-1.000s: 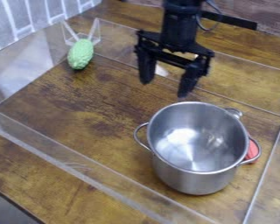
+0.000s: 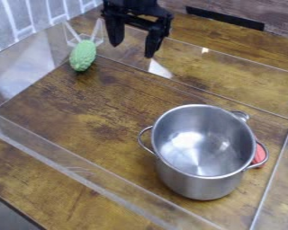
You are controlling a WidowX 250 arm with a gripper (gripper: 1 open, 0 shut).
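Observation:
My black gripper [image 2: 133, 34] hangs at the top centre of the camera view, open, with nothing visible between its fingers. It is above the back of the clear-walled tray, to the right of a green textured object [image 2: 83, 55] shaped like a vegetable. A large steel pot [image 2: 201, 162] with side handles stands at the front right.
A red object [image 2: 259, 156] lies partly hidden behind the pot's right side. The transparent tray wall [image 2: 75, 162] runs round the wooden surface [image 2: 98, 108], whose middle and left are clear. A grey wall with white lines is at the back left.
My gripper has moved up and to the left, away from above the pot toward the back of the tray. The pot and green object have stayed put.

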